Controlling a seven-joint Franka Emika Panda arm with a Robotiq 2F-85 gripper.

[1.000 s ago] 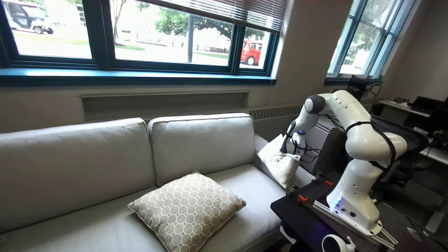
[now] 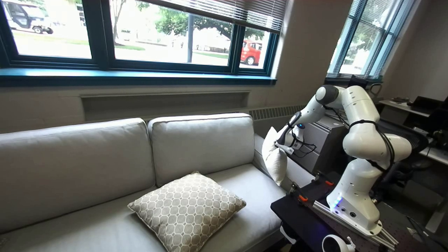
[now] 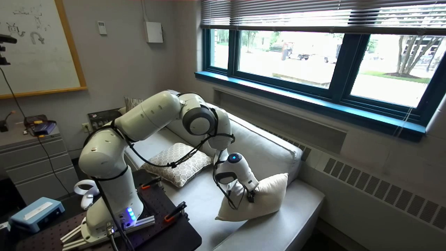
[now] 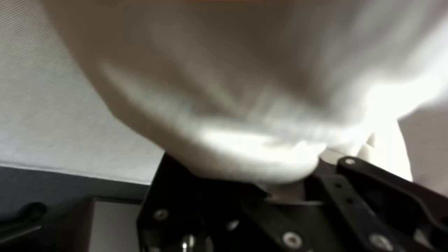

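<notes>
A plain white pillow (image 2: 275,164) hangs tilted by the sofa's right armrest, with my gripper (image 2: 279,145) shut on its cloth. From the other side, in exterior view 2, the gripper (image 3: 251,196) meets the near face of the pillow (image 3: 272,193). Bunched pale fabric of the pillow (image 4: 235,96) fills most of the wrist view and covers the fingertips. Whether the pillow's lower edge touches the sofa cannot be told.
A beige patterned pillow (image 2: 187,210) lies on the grey sofa's seat (image 2: 245,184). The sofa's back cushion (image 2: 205,145) stands behind. My arm's base sits on a black table (image 2: 294,214) with orange-tipped clamps. Seat space is free between the patterned pillow and armrest.
The arm has risen slightly and shifted toward the sofa's back. With it the white pillow has moved up and a little left, swinging to a more upright, edge-on hang. The patterned pillow is unmoved.
</notes>
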